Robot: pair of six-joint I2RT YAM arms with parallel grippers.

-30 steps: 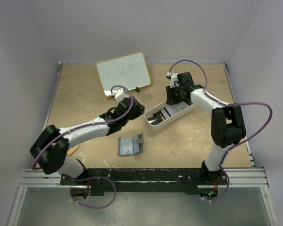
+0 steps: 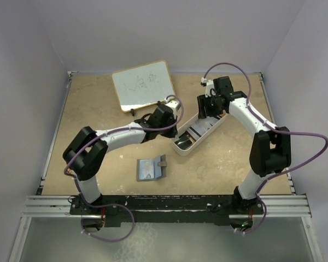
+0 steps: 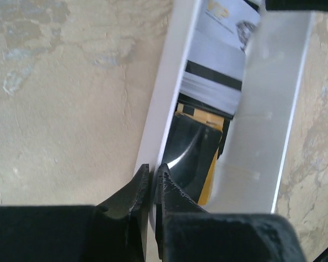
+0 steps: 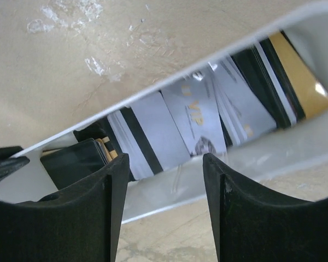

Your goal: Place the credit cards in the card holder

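A white open box (image 2: 188,150) holds several credit cards: a black one (image 4: 71,166), striped silver ones (image 4: 147,136), a VIP card (image 4: 194,117) and a black-and-gold one (image 4: 295,76). My left gripper is shut at the box's far long wall, the rim seeming to run into its fingertips. My right gripper hangs over the box with its fingers apart, nothing seen between them but the cards below. A blue-grey card holder (image 2: 148,168) lies at the front of the table.
A whiteboard (image 2: 142,82) lies at the back left. The table's left part and front right are clear.
My left gripper has swung up and right to the box's left end, lowering onto the far long wall and shutting. My right gripper has shifted slightly right over the box.
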